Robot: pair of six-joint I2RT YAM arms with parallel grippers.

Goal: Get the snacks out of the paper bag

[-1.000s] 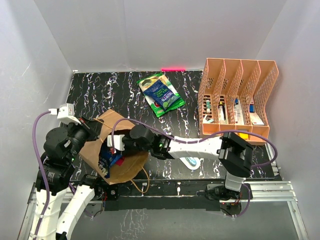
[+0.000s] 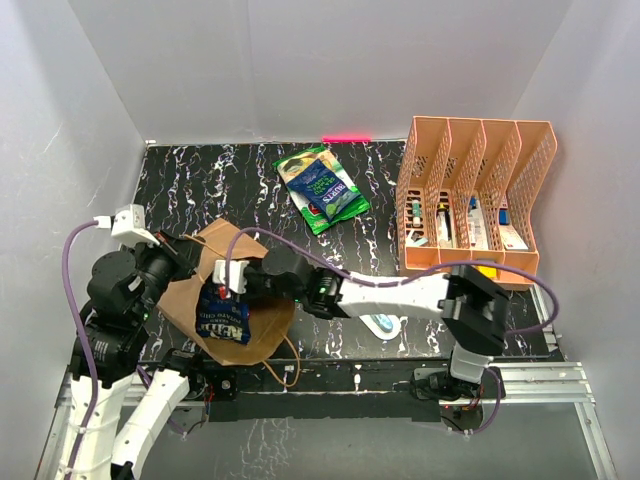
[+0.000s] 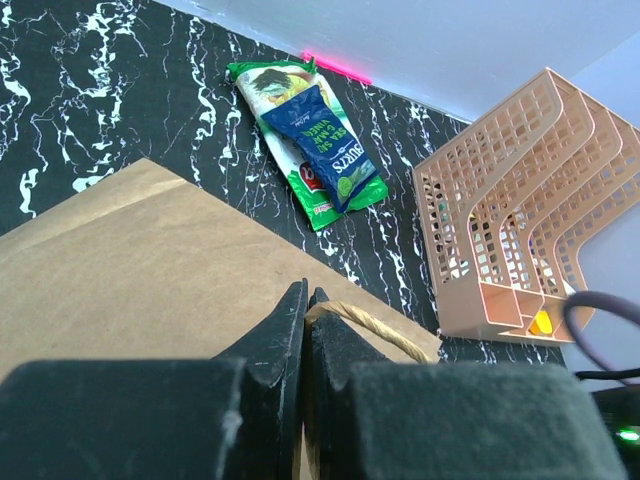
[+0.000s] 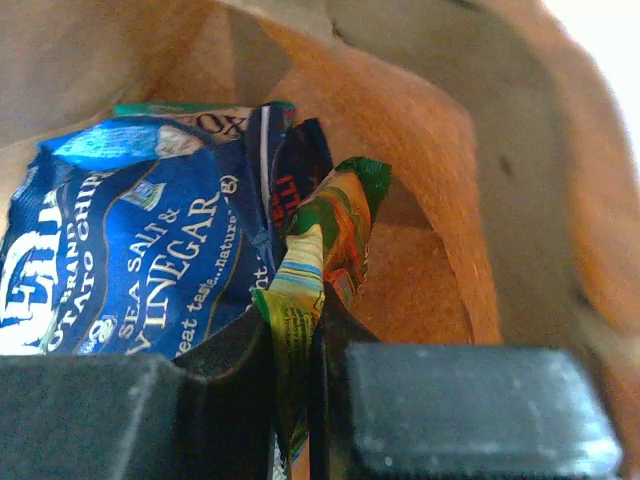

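Note:
The brown paper bag [image 2: 260,335] lies with its mouth toward the front, and its twisted handle [image 3: 372,322] runs into the fingers of my left gripper, which is shut on it. Inside the bag, a dark blue chip packet [image 4: 165,250] fills the left of the right wrist view, and from above it [image 2: 222,318] shows in the mouth. My right gripper reaches into the bag, shut on the crumpled edge of a green and orange packet [image 4: 345,225]; its lower part is hidden. Another packet's green edge shows behind the blue one.
A green snack packet [image 2: 300,165] with a blue packet [image 2: 322,188] on top lies at the back of the dark marbled table. An orange divided rack [image 2: 418,190] stands at the right. Between them the table is clear.
The blue packet in the bag has come into fuller view than a second ago. The left arm has stayed still.

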